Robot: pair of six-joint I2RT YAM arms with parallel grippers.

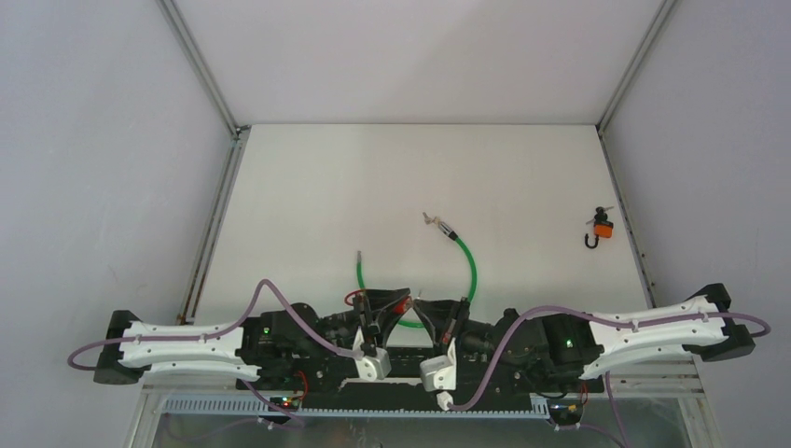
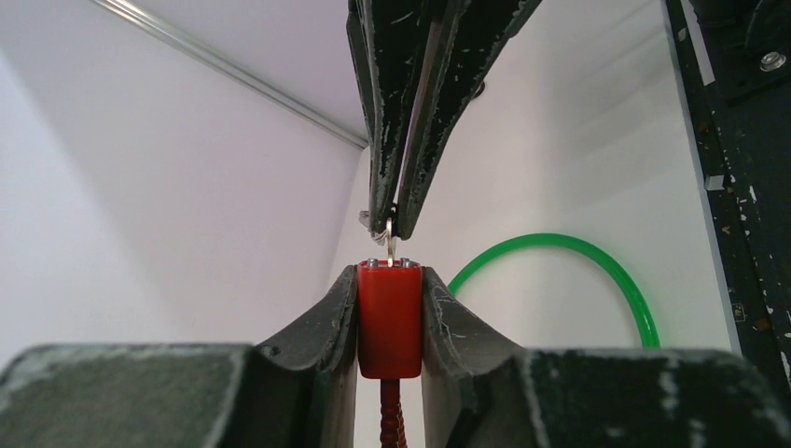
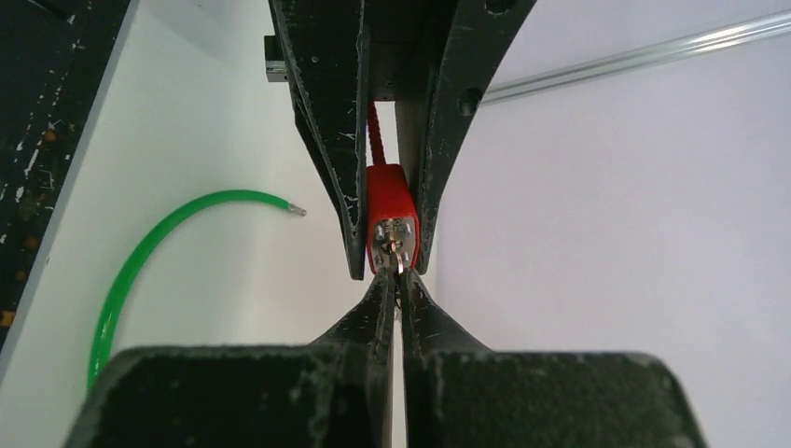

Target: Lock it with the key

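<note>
My left gripper is shut on a red padlock, pinching it from both sides. A red cord trails from the padlock's far end. Facing it, my right gripper is shut, its fingertips on a thin metal key that stands at the padlock's end face. In the left wrist view a sliver of the key shows between the padlock and the right fingertips. How deep the key sits cannot be told. From above, both grippers meet tip to tip near the table's front edge.
A green cable curves on the white table beyond the grippers, with keys at one metal end. An orange padlock with a black hook lies far right. The table's back and left are clear.
</note>
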